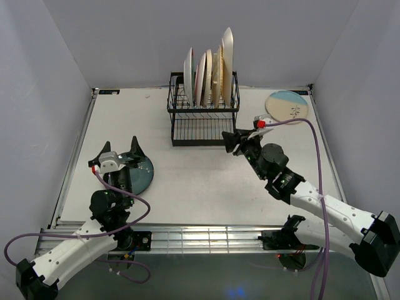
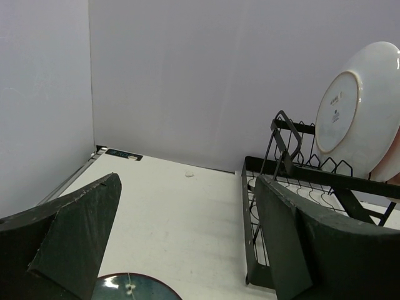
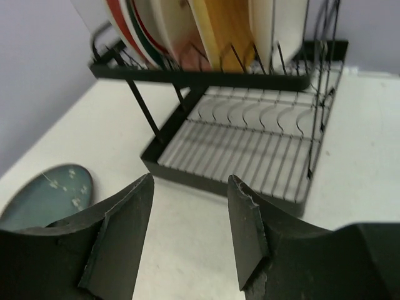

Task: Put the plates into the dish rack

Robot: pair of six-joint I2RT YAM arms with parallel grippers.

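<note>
A black wire dish rack (image 1: 203, 142) at the back holds several upright plates (image 1: 188, 75), also seen from behind as a white plate (image 2: 359, 112). A dark teal plate (image 1: 141, 178) lies flat at the left, partly under my left gripper (image 1: 120, 150), which stands open and empty above it. A cream plate with a blue band (image 1: 286, 107) lies flat at the back right. My right gripper (image 1: 232, 140) is in front of the rack's lower right, fingers apart with nothing between them.
Grey walls (image 1: 47, 125) close in the left, back and right. The middle of the white table (image 1: 200, 187) in front of the rack is bare. Purple cables hang along both arms.
</note>
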